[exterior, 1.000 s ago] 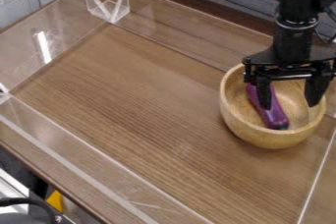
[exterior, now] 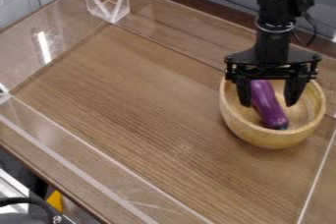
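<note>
At the right of the camera view a wooden bowl (exterior: 239, 122) holds a long purple object (exterior: 270, 111), like an eggplant, lying lengthwise. My black gripper (exterior: 265, 92) hangs over the bowl, its two fingers apart on either side of the purple object's upper end. The gripper is open; whether a finger touches the object is not clear.
The wooden table (exterior: 118, 120) is mostly bare to the left and front. A clear plastic V-shaped holder (exterior: 108, 4) stands at the back left. A wall runs along the back edge, and dark cables lie at the bottom left corner.
My gripper has shifted slightly left, now more centred over the purple object. The bowl and the object look almost unmoved.
</note>
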